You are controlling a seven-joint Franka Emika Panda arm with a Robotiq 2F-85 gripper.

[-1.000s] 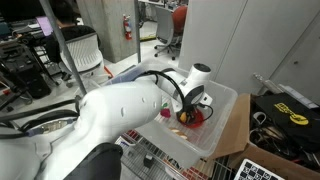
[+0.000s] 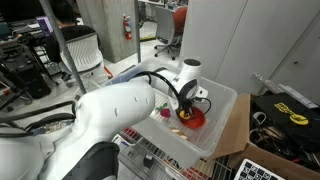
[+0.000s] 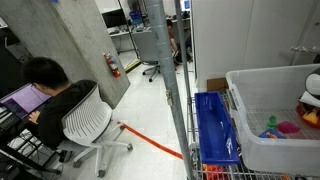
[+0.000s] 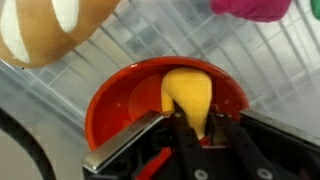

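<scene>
In the wrist view my gripper is shut on a yellow-orange object (image 4: 187, 90) with a rounded end. Behind it lies a red bowl (image 4: 112, 112), with the object in front of the bowl's inside. Whether the object touches the bowl cannot be told. From the first exterior view, my gripper (image 2: 186, 106) points down inside a large clear-white bin (image 2: 226, 100), by the red bowl (image 2: 195, 119). The second exterior view shows the bowl (image 3: 311, 117) only in part, at the right edge.
An orange-and-white rounded toy (image 4: 72, 25) and a magenta item (image 4: 252, 8) lie close to the bowl. A teal item (image 3: 271, 122) sits in the bin. Beside the bin are a blue tray (image 3: 215, 128) and a cardboard box (image 2: 235, 130).
My wrist has shifted slightly to the left in the first exterior view, and more of the red bowl shows. The bin has stayed in place.
</scene>
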